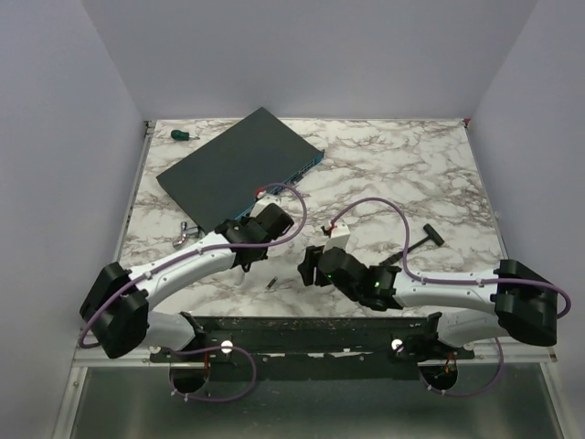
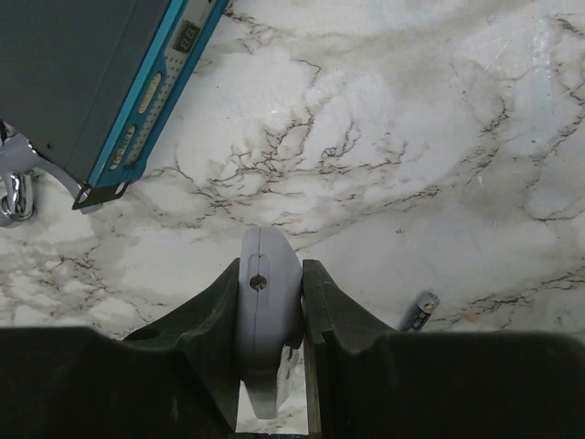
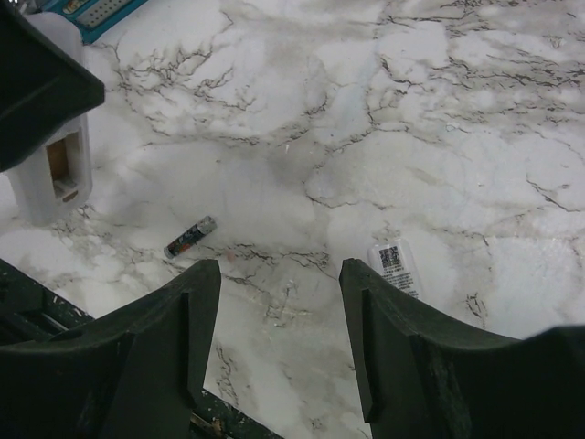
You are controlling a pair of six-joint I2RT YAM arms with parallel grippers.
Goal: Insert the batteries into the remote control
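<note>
My left gripper is shut on the white remote, held above the marble table; in the right wrist view its open battery compartment (image 3: 60, 166) shows. A small battery (image 3: 190, 236) lies loose on the table, also visible right of the left gripper. A pale battery cover or pack (image 3: 395, 267) with printed marks lies farther right. My right gripper is open with nothing between its fingers, just above the front middle of the table (image 1: 384, 165).
A large dark device with a teal edge (image 1: 233, 160) fills the back left. Metal parts (image 1: 183, 236) lie at the left, a green screwdriver (image 1: 181, 135) at the back left corner, a black hammer (image 1: 430, 236) at the right. The back right is clear.
</note>
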